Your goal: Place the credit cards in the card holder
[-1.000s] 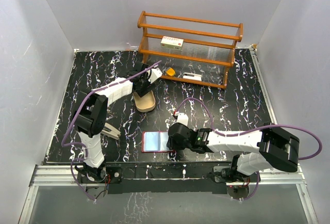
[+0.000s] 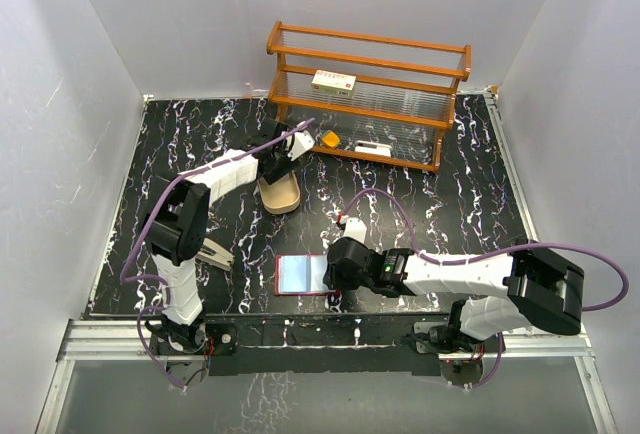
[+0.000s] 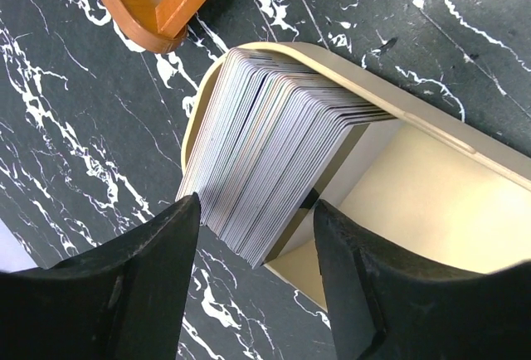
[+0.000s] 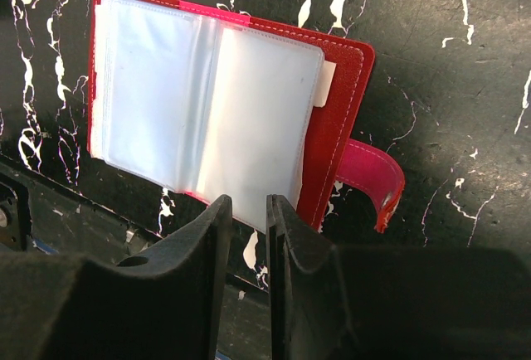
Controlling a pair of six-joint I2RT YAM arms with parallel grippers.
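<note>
A stack of cards (image 3: pixel 265 144) leans in a beige box (image 3: pixel 431 211). My left gripper has its fingers around the lower part of the stack, parted; whether they grip any card is unclear. In the top view it reaches over that box (image 2: pixel 280 199). The red card holder (image 4: pixel 336 153) lies open with clear sleeves (image 4: pixel 249 119) at the front of the table. My right gripper hangs over its lower edge, fingertips slightly apart with nothing visible between them.
A wooden rack (image 2: pixel 380 154) stands at the back with a small carton (image 2: pixel 333 82) on it. A pale object (image 2: pixel 215 254) lies at the left. The right part of the table behind my right arm is clear.
The top view shows almost no change; my right arm has shifted very slightly. My left arm stays over the box.
</note>
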